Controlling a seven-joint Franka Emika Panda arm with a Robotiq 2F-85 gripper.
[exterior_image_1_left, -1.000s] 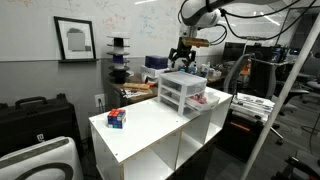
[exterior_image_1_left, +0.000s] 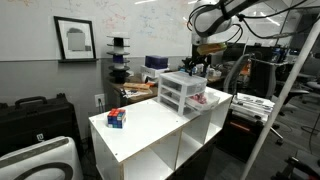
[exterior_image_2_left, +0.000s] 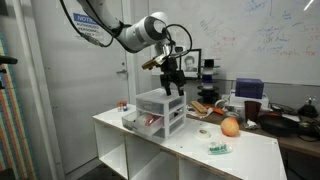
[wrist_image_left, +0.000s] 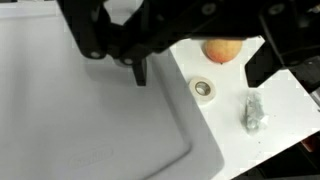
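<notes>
A white drawer unit (exterior_image_2_left: 155, 100) with clear drawers stands on the white table, with one reddish item visible inside a lower drawer. My gripper (exterior_image_2_left: 173, 88) points down just above the unit's top, near its side towards the round fruit. From the wrist view, the pale top of the drawer unit (wrist_image_left: 90, 125) fills the left and middle. There my gripper is open, its dark fingers wide apart with nothing gripped between them. Whether a fingertip touches the top cannot be told.
Past the unit's edge lie a round fruit (wrist_image_left: 222, 50), a tape roll (wrist_image_left: 202, 90) and a crumpled clear packet (wrist_image_left: 255, 112). A red-blue box (exterior_image_1_left: 116, 118) sits at the table's other end. Bare tabletop (exterior_image_1_left: 145, 132) separates it from the unit.
In exterior view 1 the arm and gripper have shifted to the right above the drawer unit. The unit and the table items look unmoved.
</notes>
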